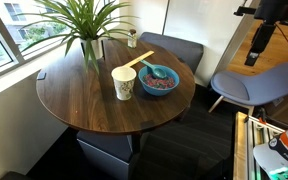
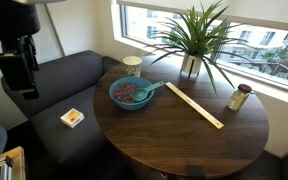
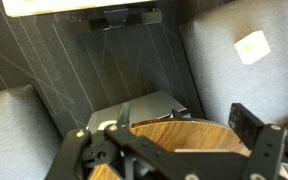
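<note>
On the round wooden table [image 1: 79,100] stands a blue bowl [image 1: 156,90] of small dark red pieces, with a teal spoon [image 1: 161,72] resting in it. A patterned paper cup [image 1: 124,84] is upright beside the bowl. Behind them a flat, light wooden strip [image 2: 194,105] lies on the tabletop. My gripper is open and empty, its fingers [image 3: 246,124] wide apart. It hangs in the air well away from the bowl and cup, at the upper right of exterior view 1. Only the table's edge shows beneath it in the wrist view.
A potted plant [image 2: 192,65] and a small jar [image 2: 239,97] stand near the window side. Grey chairs [image 3: 244,60] surround the table; one bears a small pale item [image 2: 72,118]. The table's near half is mostly bare.
</note>
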